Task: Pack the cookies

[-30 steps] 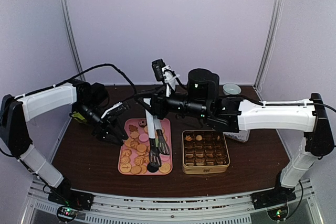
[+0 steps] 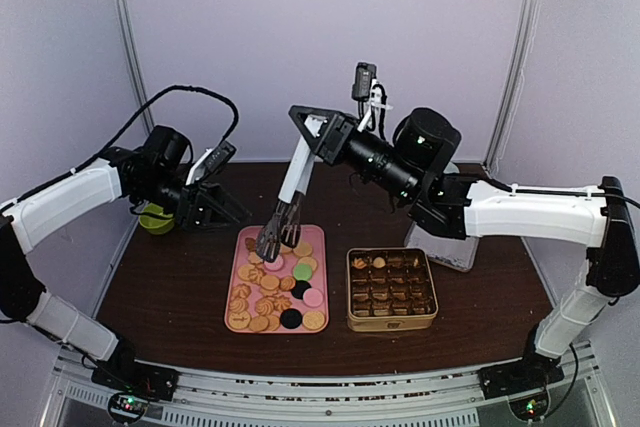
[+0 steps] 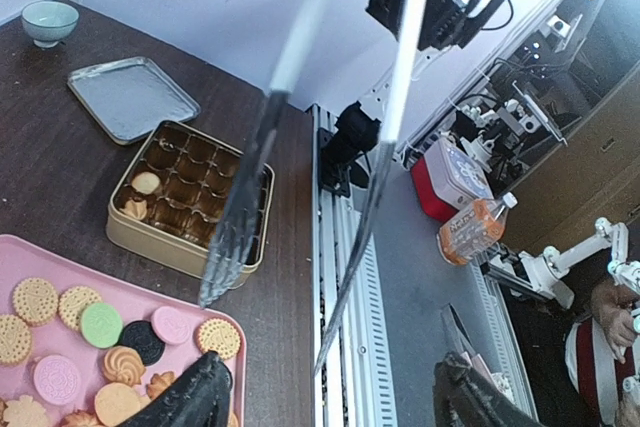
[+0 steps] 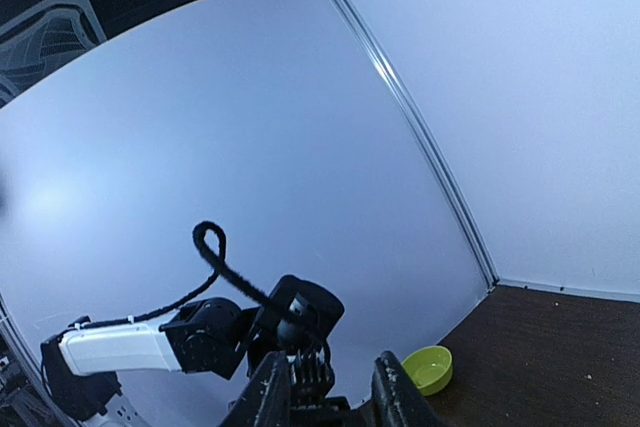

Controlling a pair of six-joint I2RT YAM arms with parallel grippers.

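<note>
Tongs with white handles and slotted metal ends hang from my right gripper, which is shut on them. In the left wrist view the two tong ends stand apart, with no cookie visible between them. They hang above the pink tray, which holds many assorted cookies, among them a green one. A gold tin with compartments, right of the tray, has two cookies in its back left part. My left gripper is open and empty, behind and left of the tray.
A silver metal tray lies beyond the tin, with a pale bowl farther back. The green bowl sits at the back left, near the left arm. Bare table shows between tray and tin.
The right gripper has risen and shifted slightly right, swinging the tong ends toward the back of the tray. My left gripper has drawn back from the tray's left edge.
</note>
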